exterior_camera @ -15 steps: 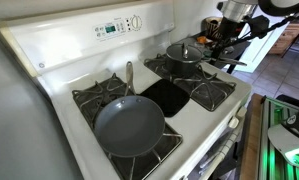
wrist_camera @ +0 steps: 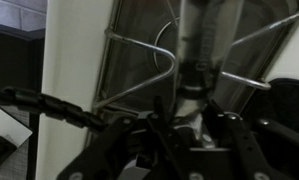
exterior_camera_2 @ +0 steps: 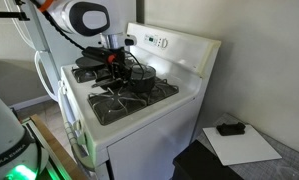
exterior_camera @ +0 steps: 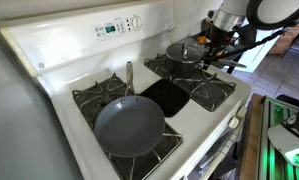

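A dark pot (exterior_camera: 183, 60) with a lid stands on the rear burner at the right in exterior view 1. Its long handle (exterior_camera: 230, 63) points toward the front right. In exterior view 2 the same pot (exterior_camera_2: 142, 78) is partly behind the arm. My gripper (exterior_camera: 210, 60) is low over the burner beside the pot, at its handle side. The wrist view is dark: a long handle (wrist_camera: 202, 45) runs down into the space at my gripper. Whether the fingers press on it cannot be told.
A grey frying pan (exterior_camera: 130, 126) sits on the left burners. Between the burner pairs lies a black rectangular plate (exterior_camera: 169, 97). The stove's back panel (exterior_camera: 84, 40) rises behind. A pale board (exterior_camera_2: 241, 146) lies right of the stove.
The arm has shifted slightly left and lower, bringing my gripper closer to the pot and its handle. Pot and frying pan look unmoved.
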